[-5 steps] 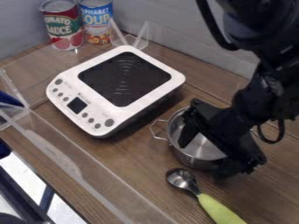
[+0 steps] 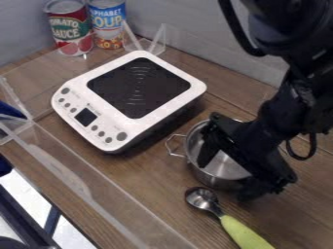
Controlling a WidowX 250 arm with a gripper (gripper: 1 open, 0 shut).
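Observation:
The black gripper (image 2: 239, 156) of my arm is lowered over a small steel pot (image 2: 205, 171) on the wooden counter, hiding much of the pot. Its fingers reach into or across the pot; I cannot tell whether they are open or closed on it. The pot's wire handle sticks out to the left.
A white induction cooker (image 2: 115, 128) sits left of the pot. A spoon with a green handle (image 2: 242, 232) lies in front of the pot. Two cans, tomato sauce (image 2: 70, 27) and alphabet soup (image 2: 107, 25), stand at the back left near the wall.

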